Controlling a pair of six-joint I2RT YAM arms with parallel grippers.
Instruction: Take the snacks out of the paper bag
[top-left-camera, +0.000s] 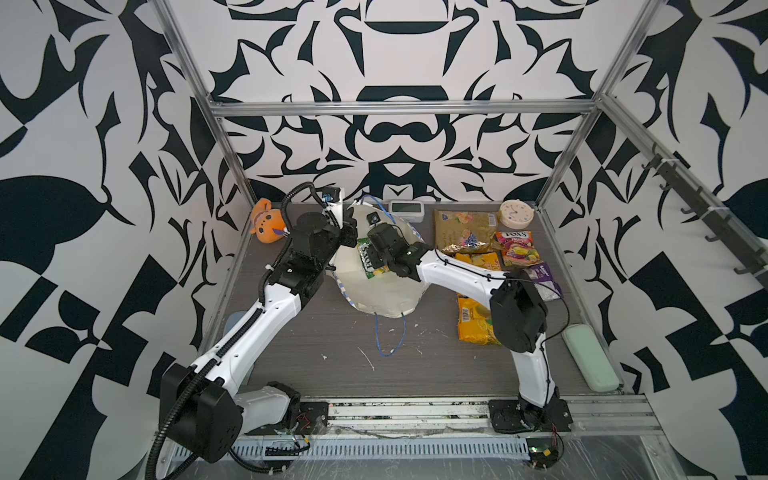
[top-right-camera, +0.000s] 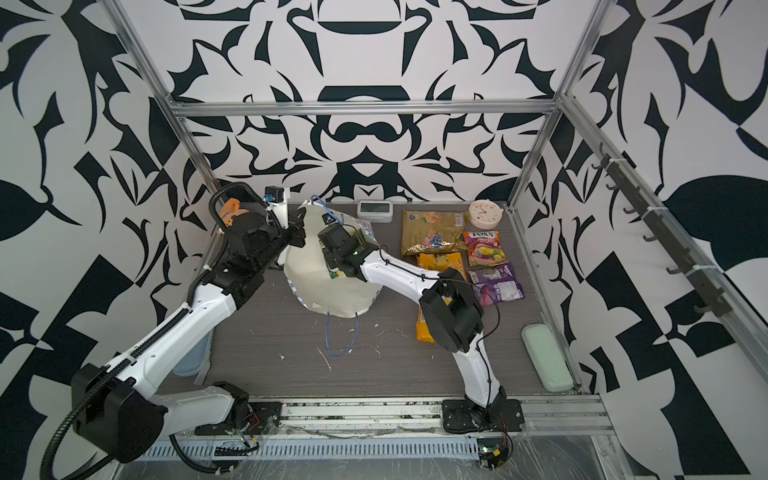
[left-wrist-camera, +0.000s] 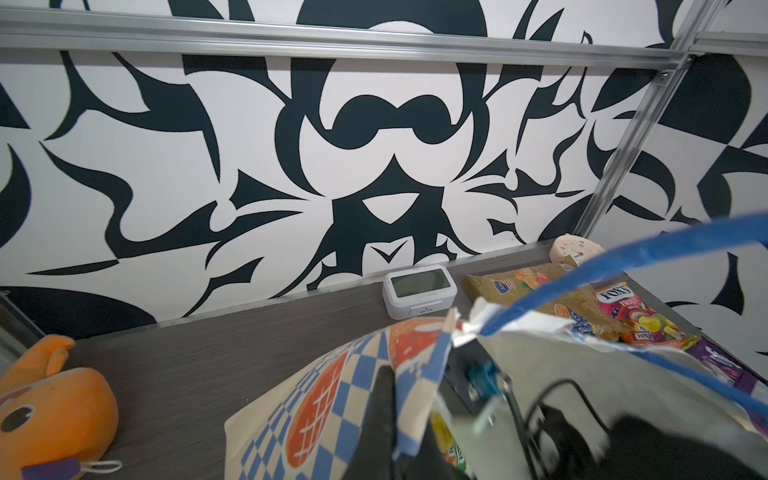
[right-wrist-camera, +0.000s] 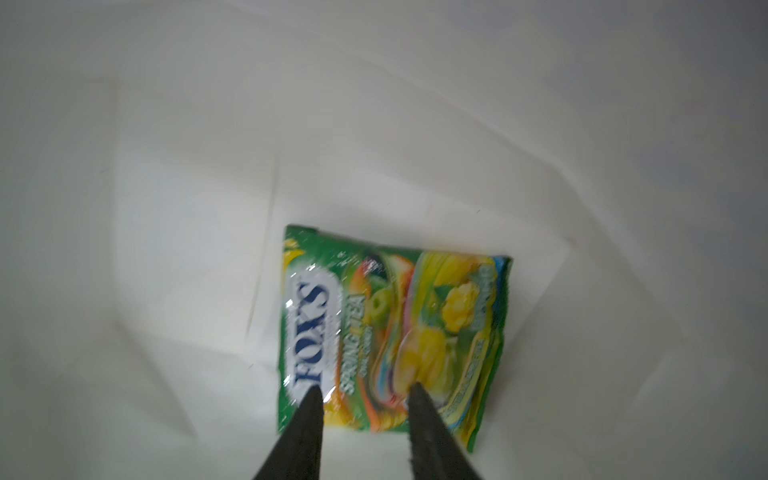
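The open paper bag (top-left-camera: 376, 300) has its pale interior up. A green Fox's Spring Tea packet (right-wrist-camera: 384, 336) lies at its bottom, partly hidden in the top views. My left gripper (top-left-camera: 349, 232) is at the bag's left upper rim, shut on the thin checked paper edge (left-wrist-camera: 420, 368) in the left wrist view. My right gripper is down inside the bag over the packet, its blurred fingers apart near the packet's lower edge, with nothing seen held.
Snack packets (top-left-camera: 464, 232) lie right of the bag. A small white display device (left-wrist-camera: 420, 292) and round clock (top-left-camera: 516, 214) stand at the back. An orange plush (top-left-camera: 268, 224) is at left, a green case (top-left-camera: 590, 358) at right front; front middle table is mostly clear.
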